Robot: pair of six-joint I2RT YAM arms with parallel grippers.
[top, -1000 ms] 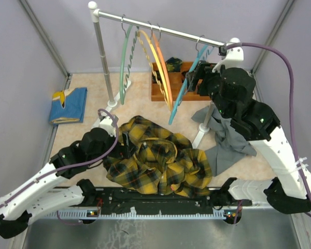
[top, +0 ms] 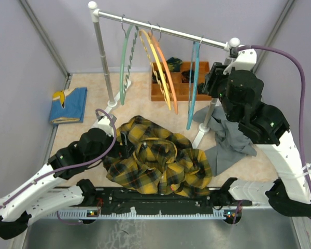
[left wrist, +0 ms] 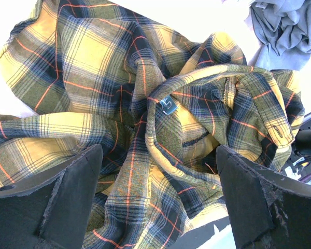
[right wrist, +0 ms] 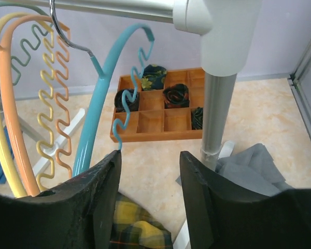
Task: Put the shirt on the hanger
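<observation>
The yellow-and-black plaid shirt lies crumpled on the table; its collar forms a loop in the left wrist view. My left gripper is above the shirt's left part, open, with nothing held. The blue hanger hangs by its hook near the right end of the rack bar. Beside it is my right gripper. In the right wrist view that gripper's fingers stand apart with nothing between them, and the blue hanger passes behind the left finger.
Green, yellow and orange hangers hang further left. A wooden compartment box stands behind. Grey cloth lies on the right, folded blue cloth on the left. The rack's right post is close to the right gripper.
The right gripper has moved a little right since a second ago. The blue hanger swung with it and now hangs more nearly straight and turned edge-on. Left arm and shirt look almost unchanged.
</observation>
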